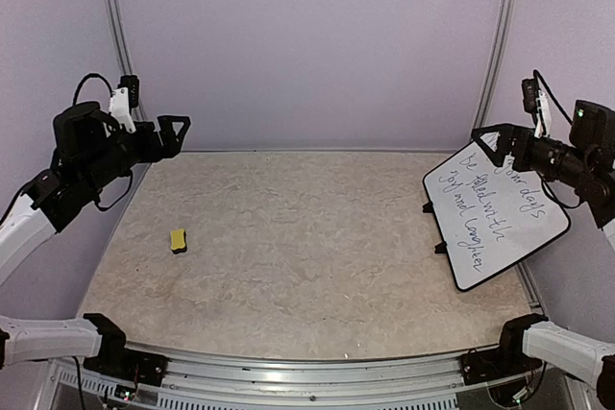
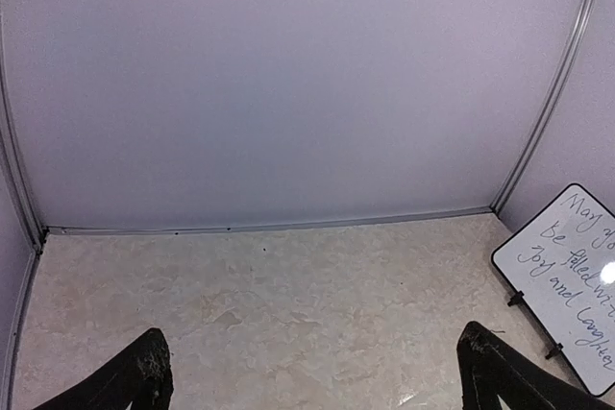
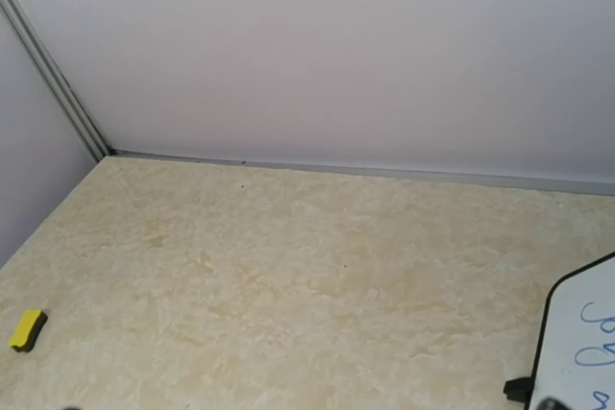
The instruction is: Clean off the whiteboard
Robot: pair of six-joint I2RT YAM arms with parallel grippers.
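The whiteboard (image 1: 495,223) lies at an angle on the right side of the table, covered with several lines of dark handwriting, two black clips on its left edge. Part of its upper area is hidden by the right arm in the top view. A small yellow and black eraser (image 1: 178,241) rests on the left side of the table. Above the table's far left, my left gripper (image 1: 183,132) is open and empty, well clear of the eraser. My right gripper (image 1: 487,145) hangs open over the board's upper corner, holding nothing. The left wrist view shows the whiteboard (image 2: 567,280) at its right edge; the right wrist view shows the eraser (image 3: 28,330) at lower left.
The table's middle (image 1: 307,247) is bare. Upright pale panels (image 1: 317,45) enclose the back and sides. A metal rail (image 1: 312,372) runs along the front edge, with the bases of my own two arms (image 1: 106,348) at the front corners.
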